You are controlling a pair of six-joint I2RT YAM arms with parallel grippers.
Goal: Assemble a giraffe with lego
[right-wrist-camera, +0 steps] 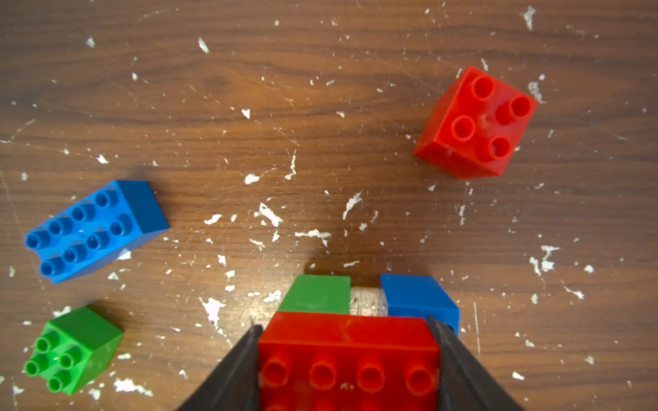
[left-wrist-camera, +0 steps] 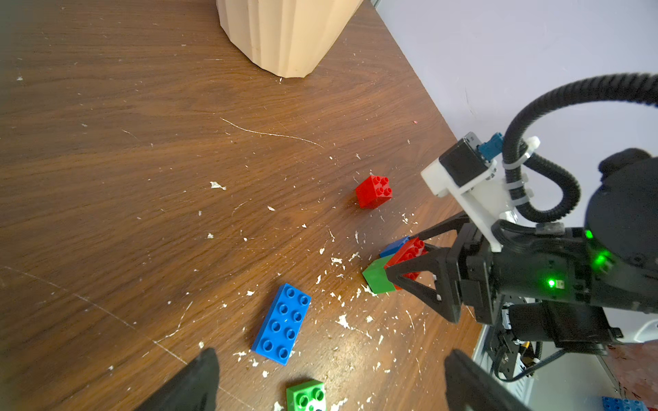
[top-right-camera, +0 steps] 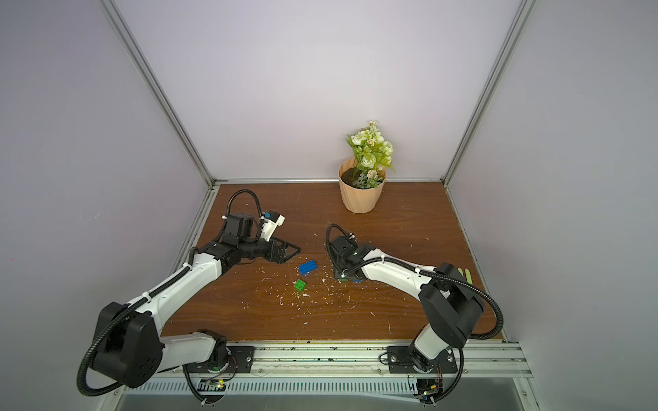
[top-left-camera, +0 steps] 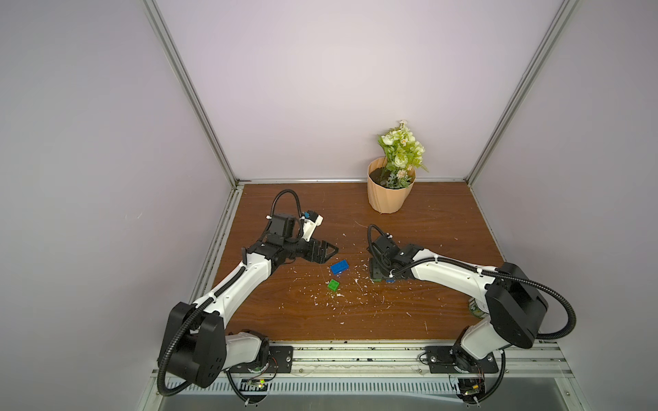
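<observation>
A long red brick [right-wrist-camera: 348, 335] lies across a green brick [right-wrist-camera: 315, 294] and a blue brick [right-wrist-camera: 418, 298], which stand a little apart on the table. My right gripper has one finger at each end of that red brick, very close to it; whether they press on it I cannot tell. A loose red brick [right-wrist-camera: 479, 123] stands farther back. To the left are a long blue brick [right-wrist-camera: 96, 229] and a small green brick [right-wrist-camera: 72, 349]. My left gripper [top-left-camera: 333, 250] hovers open, its fingers [left-wrist-camera: 188, 383] wide apart with nothing between them.
A potted plant [top-left-camera: 387, 195] stands at the back of the table. Pale scraps litter the middle of the wood. The back left of the table [top-left-camera: 329, 205] is clear.
</observation>
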